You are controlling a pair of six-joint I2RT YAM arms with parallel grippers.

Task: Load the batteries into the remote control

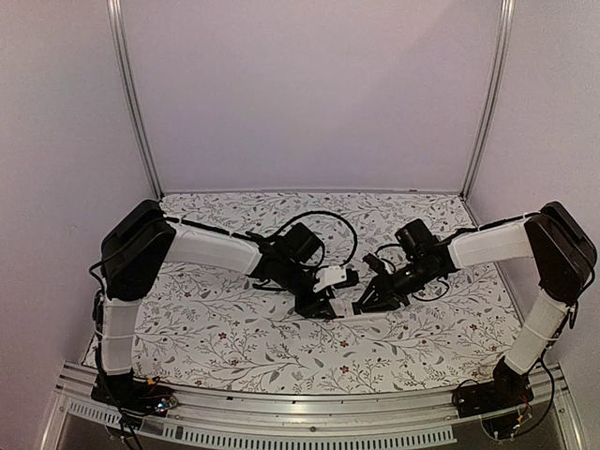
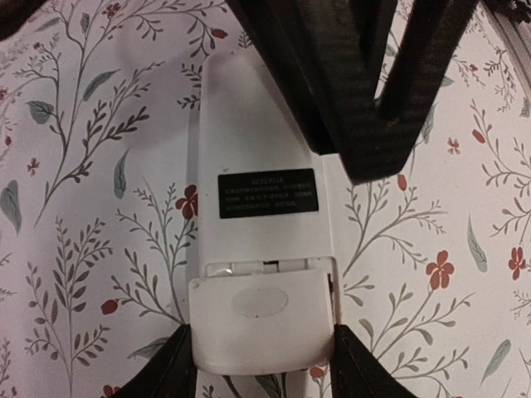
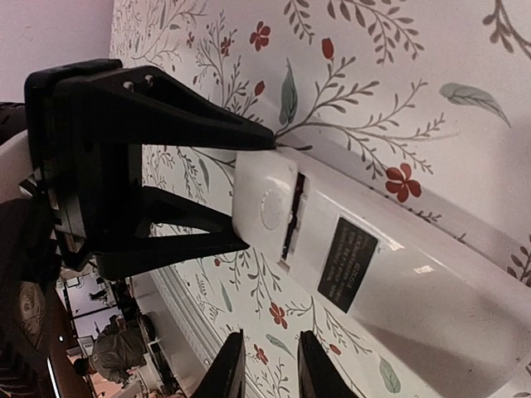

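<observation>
The white remote (image 2: 261, 112) lies back up on the floral surface, its dark label (image 3: 347, 264) showing. My left gripper is shut on the battery cover (image 2: 261, 319) at one end, which sits over the compartment with a narrow slot showing at its edge. The inside of the compartment is mostly hidden. My right gripper is above the remote's near side, its two fingertips part open with nothing seen between them; in the left wrist view it hangs over the remote's far end.
The table (image 1: 234, 347) around the remote is clear. A metal rail (image 1: 309, 403) runs along the front edge, and pale walls stand at the back and sides. Both arms and their cables reach in close together at the middle.
</observation>
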